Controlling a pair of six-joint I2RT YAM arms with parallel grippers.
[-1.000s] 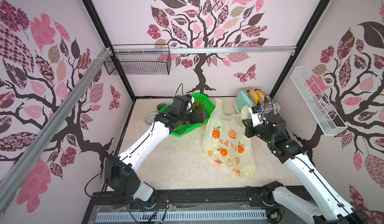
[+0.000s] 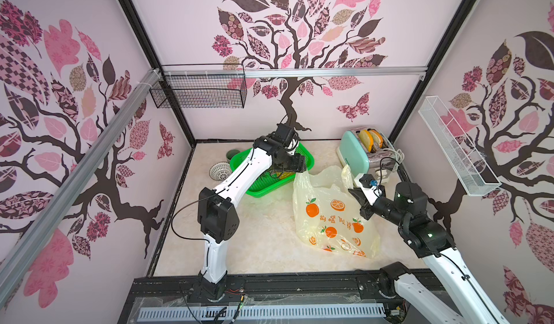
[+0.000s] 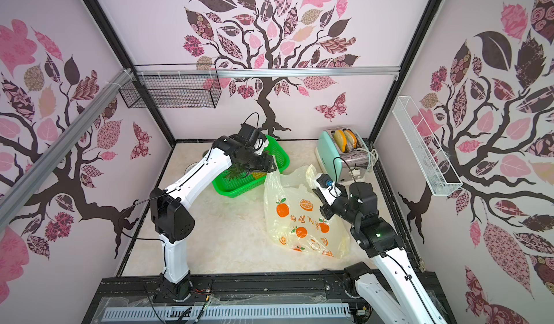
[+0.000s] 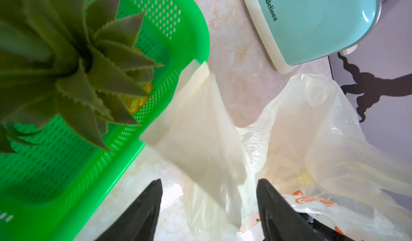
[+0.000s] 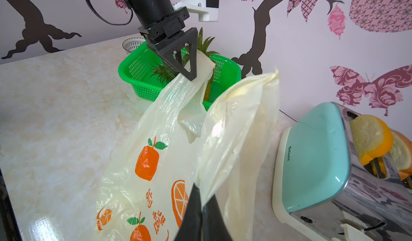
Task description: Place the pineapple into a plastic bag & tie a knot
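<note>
The pale yellow plastic bag (image 2: 323,225), printed with oranges, hangs between my two grippers, its lower part over the table. My right gripper is shut on one bag handle, which stands up bunched from its fingertips. In the left wrist view, the other handle (image 4: 210,155) rises between the parted fingers of my left gripper, and clear gaps show beside it. This gripper is open, just right of the green basket (image 4: 124,168). Spiky leaves of a pineapple (image 4: 94,69) show in the basket, with a bit of yellow fruit below.
A light blue toaster (image 2: 353,150) with bread slices stands at the back right. A small white strainer basket (image 2: 219,171) sits left of the green basket. The table's front left (image 2: 219,260) is clear.
My left gripper has moved right from over the green basket to the near bag handle. The right gripper shifted slightly right and toward the front with the bag, whose mouth has widened.
</note>
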